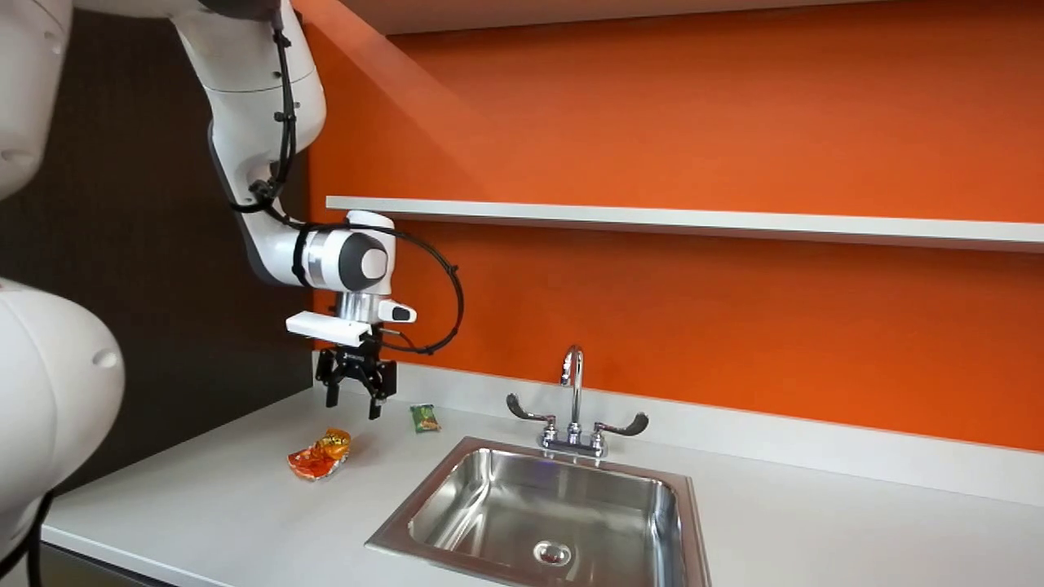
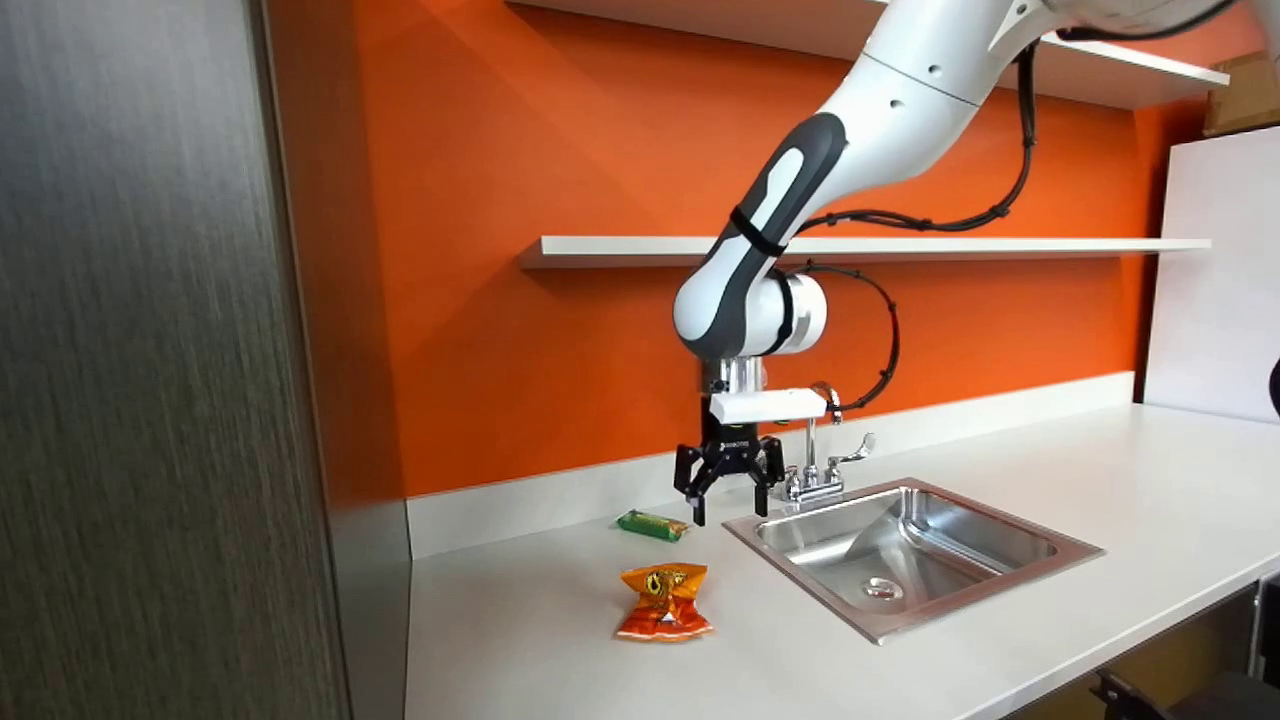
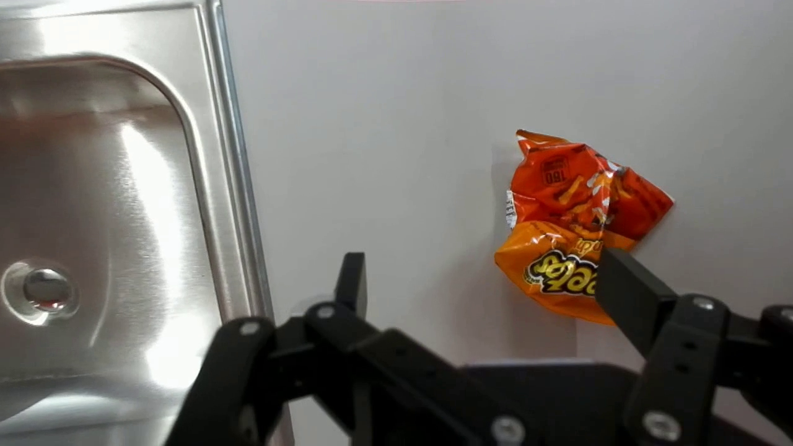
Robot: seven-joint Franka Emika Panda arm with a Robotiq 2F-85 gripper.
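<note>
My gripper (image 2: 731,510) hangs over the counter with its fingers spread wide and nothing between them. In the wrist view the same gripper has one of its fingers (image 3: 632,297) overlapping the lower right of an orange and red snack bag (image 3: 576,215). That bag (image 2: 666,604) lies crumpled on the counter, nearer the front than the gripper. A small green packet (image 2: 651,526) lies farther back by the wall; exterior view 1 shows the packet (image 1: 425,419) to the right of the gripper (image 1: 354,406). The packet is not visible in the wrist view.
A steel sink (image 1: 391,536) is set into the counter to the right of the bag, with a faucet (image 1: 575,401) behind it. A white shelf (image 1: 685,219) runs along the orange wall. A dark panel (image 2: 144,360) closes off the left side. Bare counter surrounds the bag.
</note>
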